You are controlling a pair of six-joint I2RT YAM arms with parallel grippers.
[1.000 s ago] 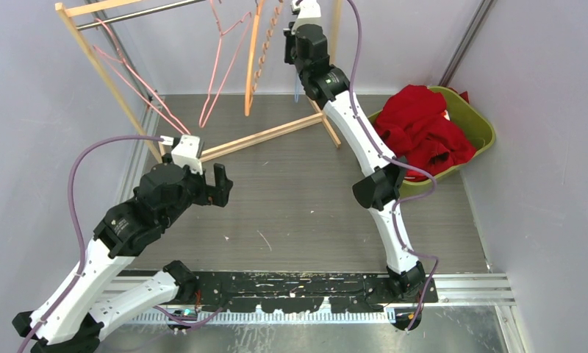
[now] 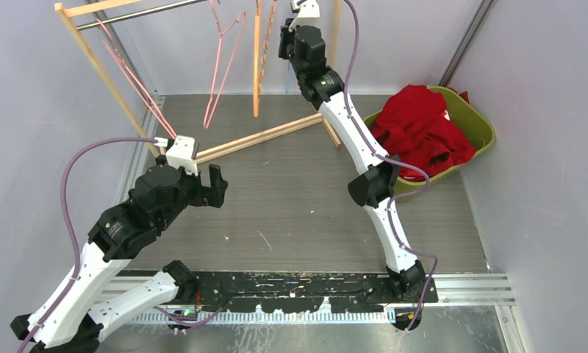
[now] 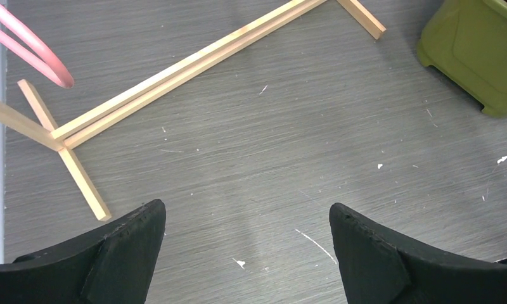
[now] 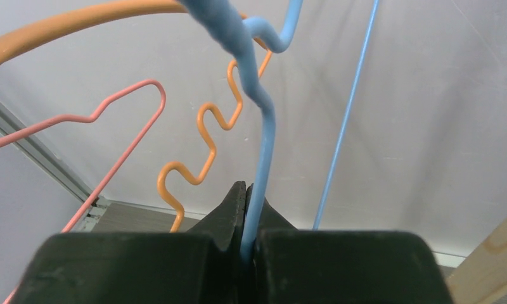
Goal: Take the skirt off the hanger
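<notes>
High on the rack, my right gripper point(image 2: 297, 33) is shut on a blue hanger point(image 4: 267, 136), which runs between its fingertips in the right wrist view. An orange hanger point(image 4: 210, 149) and two pink hangers point(image 4: 130, 145) hang left of it. No skirt is visible on the hangers; red cloth point(image 2: 416, 129) lies heaped in the green basket point(image 2: 475, 125) at the right. My left gripper is open and empty at the lower left, below the pink hangers.
The wooden rack's base bar point(image 2: 258, 138) lies across the grey floor point(image 2: 291, 213). The floor's middle is clear. Walls close the space on the left, back and right.
My left arm has shifted slightly left. The right gripper has moved a little left, and the hanging hangers have swayed slightly.
</notes>
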